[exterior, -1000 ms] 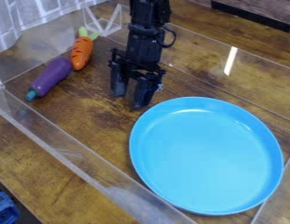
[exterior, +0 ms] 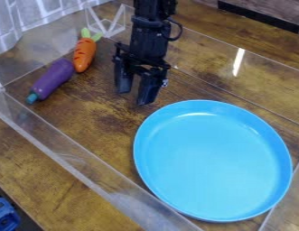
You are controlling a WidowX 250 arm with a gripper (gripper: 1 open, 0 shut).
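Note:
A black robot arm reaches down from the top centre, its gripper (exterior: 137, 83) low over the wooden tabletop left of centre, fingers pointing down; whether it is open or shut is unclear. An orange toy carrot (exterior: 83, 56) with a green top lies to its upper left. A purple toy eggplant (exterior: 52, 78) lies left of the gripper. A large light-blue plate (exterior: 212, 161) sits at the lower right, apart from the gripper.
The wooden table (exterior: 79, 144) has free room at lower left and upper right. A clear plastic edge runs along the left and bottom. A small blue object (exterior: 2, 215) is at the bottom-left corner.
The gripper has shifted slightly up in the picture. The carrot, eggplant and plate have not moved.

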